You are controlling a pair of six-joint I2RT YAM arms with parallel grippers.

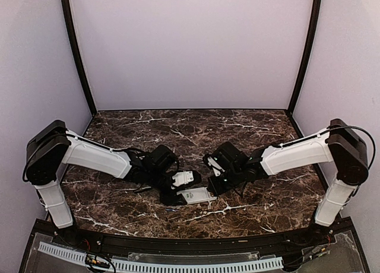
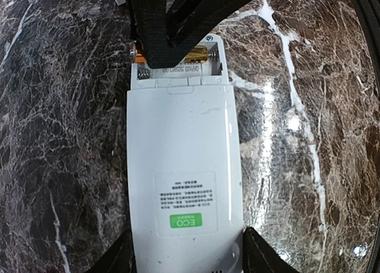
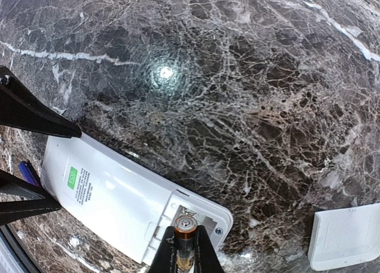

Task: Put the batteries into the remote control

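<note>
The white remote control (image 2: 184, 136) lies back side up, its battery compartment (image 2: 172, 74) uncovered at the far end. My left gripper is shut on the remote's near end, one finger on each side. Over the compartment, my right gripper is shut on an orange-and-gold battery (image 3: 185, 225). In the left wrist view the battery lies across the compartment, its gold end near the spring on the right and its orange end at the left wall. The right fingers (image 2: 155, 32) hide its middle. Whether it touches the compartment floor, I cannot tell.
The loose white battery cover (image 3: 344, 237) rests on the marble table right of the remote in the right wrist view. A small dark blue battery (image 3: 28, 173) lies beside my left gripper's fingers. Beyond the remote, the marble is clear.
</note>
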